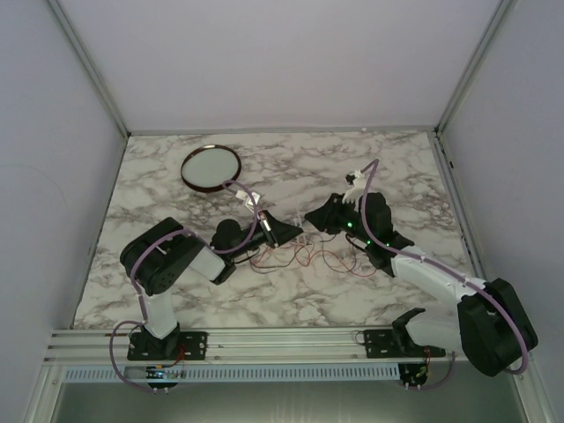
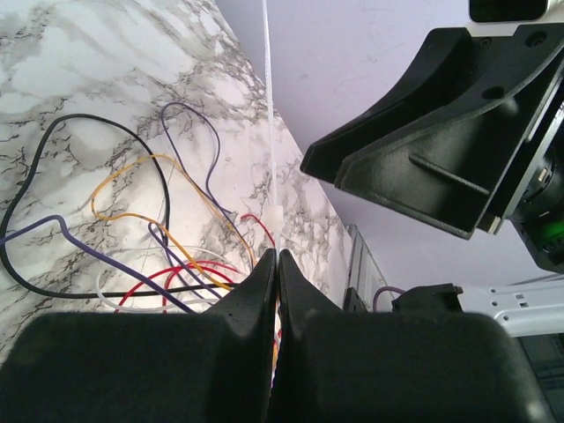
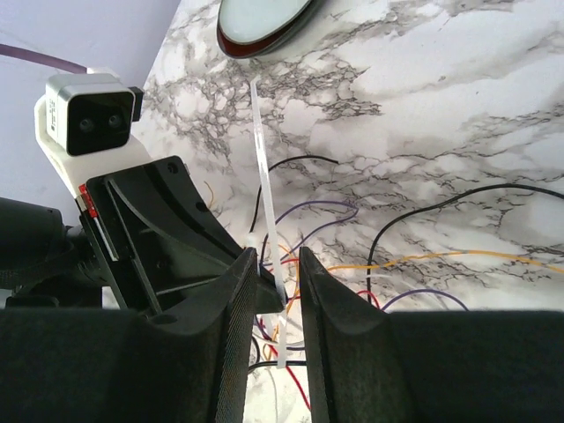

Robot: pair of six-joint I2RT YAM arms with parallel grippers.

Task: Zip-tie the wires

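Note:
A thin white zip tie [image 2: 272, 150] stands up from my left gripper, its fingers shut on it near the lower end. In the right wrist view the zip tie [image 3: 267, 176] runs long and nearly straight, its lower end below the left fingertips. My right gripper is partly open; the zip tie shows in the gap between its fingers, apparently farther off and not gripped. The left wrist view has the right gripper's fingers [image 2: 397, 145] to the right of the zip tie, clear of it. Loose wires [image 2: 132, 216] in black, orange, purple, red and white lie beneath.
A round dark-rimmed dish [image 1: 211, 167] sits at the back left of the marble table [image 1: 282, 163]. Both grippers are close together above the wires at the middle. Table space behind and in front of them is clear.

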